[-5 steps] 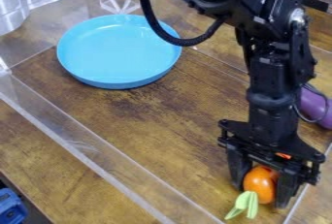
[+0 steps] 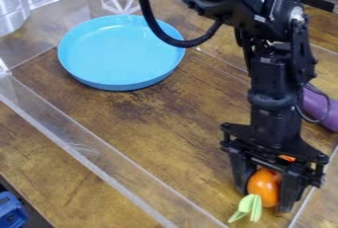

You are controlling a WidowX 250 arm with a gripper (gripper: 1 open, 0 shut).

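Note:
My black gripper [image 2: 271,173] is low at the right, its fingers down around an orange carrot-like toy [image 2: 263,187] with pale green leaves [image 2: 246,209] lying on the wooden surface. Whether the fingers are closed on it cannot be told, as the gripper body hides much of the toy.
A blue plate [image 2: 119,52] lies at the upper left. A purple object [image 2: 314,105] is partly hidden behind the arm at the right. A blue item [image 2: 8,211] sits at the lower left edge. The middle of the wooden surface is clear.

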